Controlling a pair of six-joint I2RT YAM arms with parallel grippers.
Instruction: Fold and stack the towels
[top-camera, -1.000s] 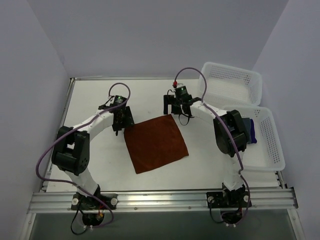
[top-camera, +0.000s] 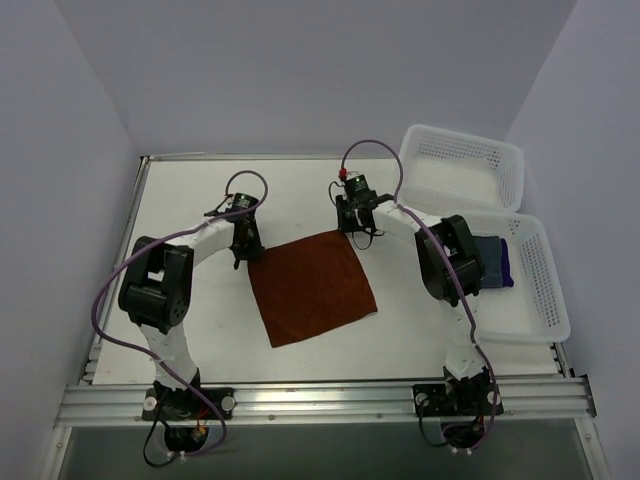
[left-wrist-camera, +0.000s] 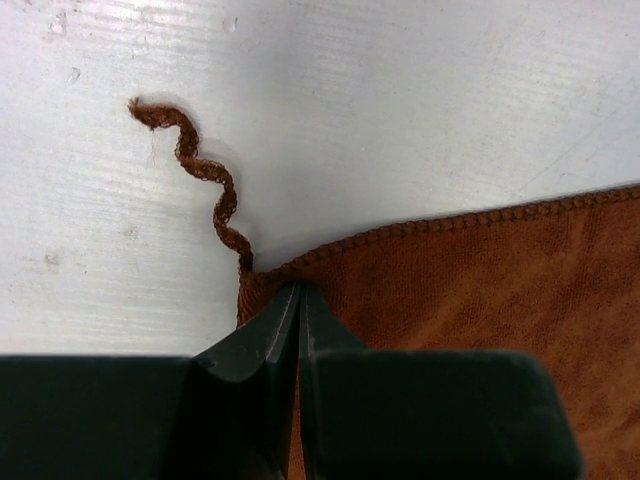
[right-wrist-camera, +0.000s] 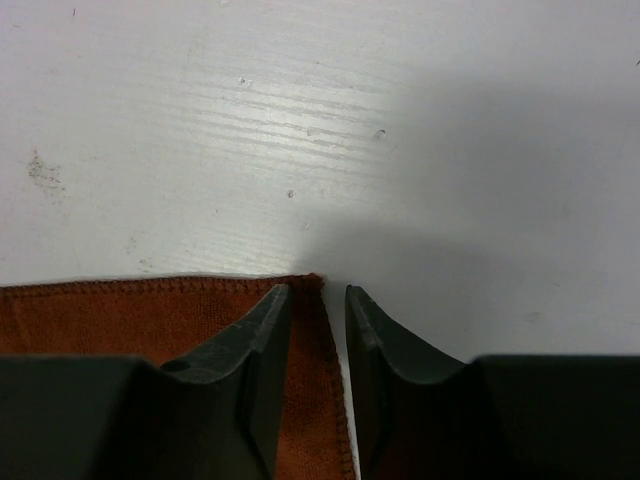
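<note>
A brown towel (top-camera: 310, 290) lies flat on the white table. My left gripper (top-camera: 248, 254) is at its upper-left corner; in the left wrist view its fingers are shut at the corner (left-wrist-camera: 262, 285), beside a loose wavy thread (left-wrist-camera: 220, 210). Whether cloth is pinched between them is hidden. My right gripper (top-camera: 342, 226) is low at the upper-right corner; in the right wrist view its fingers are part open, one over the corner (right-wrist-camera: 305, 283), the other just outside the hem.
Two white plastic bins (top-camera: 463, 145) stand at the right, the nearer holding folded dark blue cloths (top-camera: 490, 262). Bare table surrounds the towel.
Both grippers have lowered onto the towel's upper corners. The left fingers have closed; the right ones have drawn closer together. The towel is essentially unmoved.
</note>
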